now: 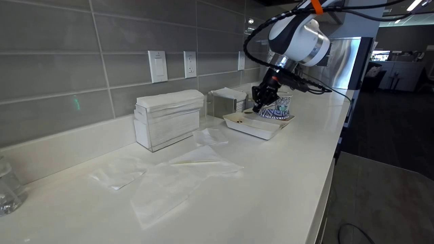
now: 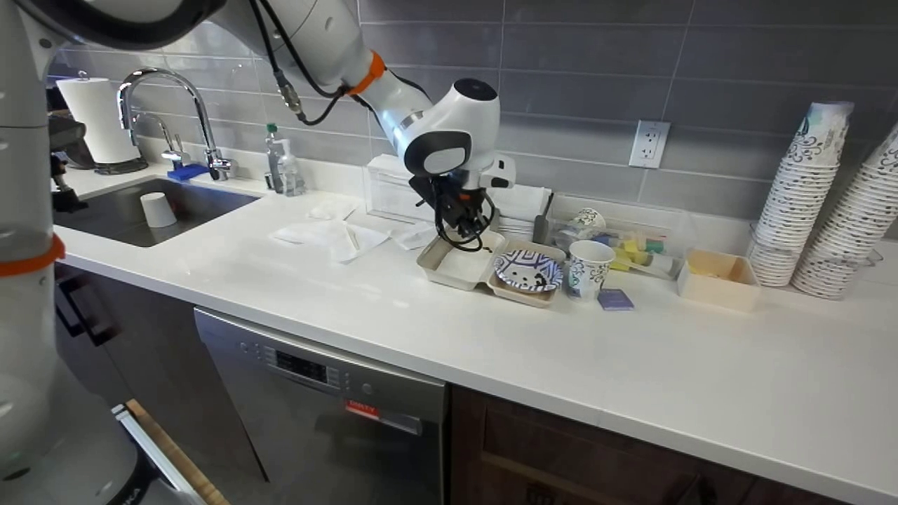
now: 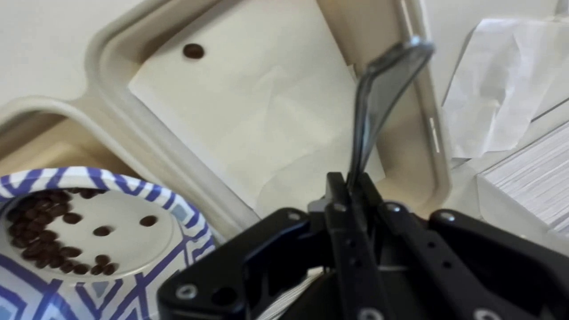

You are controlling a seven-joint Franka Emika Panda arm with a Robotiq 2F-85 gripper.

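Note:
My gripper is shut on a shiny spoon (image 3: 392,80), whose narrow end sits between the fingers while its wide end points away from me. In the wrist view the spoon hangs over a beige tray compartment (image 3: 101,69) lined with a white napkin (image 3: 256,101). One dark bean (image 3: 193,51) lies on that napkin. A blue-and-white patterned bowl (image 3: 176,213) stands in the adjoining compartment, with many dark beans (image 3: 40,229) gathered along one side. From the side, the gripper (image 2: 471,231) hovers above the napkin-lined half of the tray (image 2: 433,265). Whether the spoon carries anything is unclear.
A patterned paper cup (image 2: 589,269) stands right beside the bowl. Behind are a clear bin (image 2: 657,223) and napkin holders (image 1: 169,120). Loose napkins (image 1: 209,137) lie nearby. Stacked cups (image 2: 795,193) rise at the right. The counter's front is clear.

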